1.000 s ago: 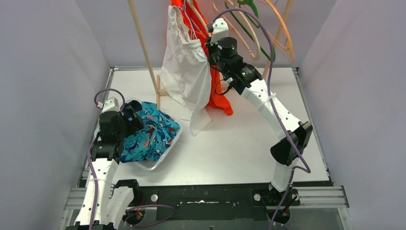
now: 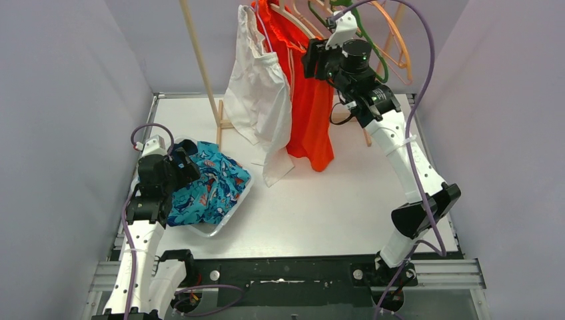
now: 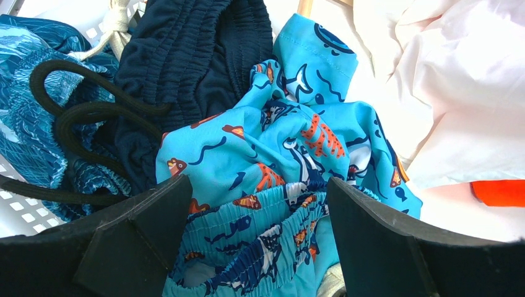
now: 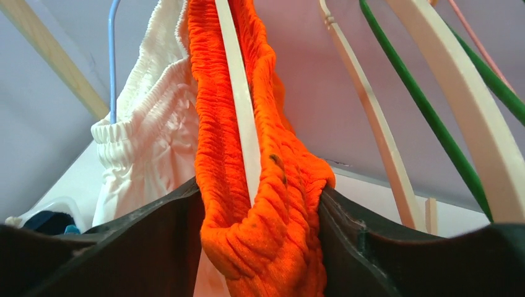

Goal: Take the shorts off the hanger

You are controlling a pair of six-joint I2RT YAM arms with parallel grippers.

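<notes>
Orange shorts [image 2: 308, 127] hang on a pale hanger at the back, its bar [image 4: 238, 93] running inside the ribbed waistband. In the right wrist view, the fingers of my right gripper stand apart on either side of that waistband [image 4: 266, 216]; the cloth fills the gap and lies against the right fingertip. White shorts [image 2: 261, 100] hang just left of the orange pair. Over the basket, my left gripper [image 2: 190, 167] is part open, its fingers apart above blue patterned shorts [image 3: 247, 154]; no cloth is visibly pinched.
A white basket [image 2: 225, 221] at the left holds the blue shorts and dark drawstring shorts [image 3: 179, 55]. Empty wooden, green [image 4: 427, 111] and orange [image 2: 400, 47] hangers crowd the back right. The front middle of the table [image 2: 300, 213] is clear.
My right gripper has moved right along the rack, and the orange shorts have shifted right and spread wider, away from the white pair. The left arm stays put.
</notes>
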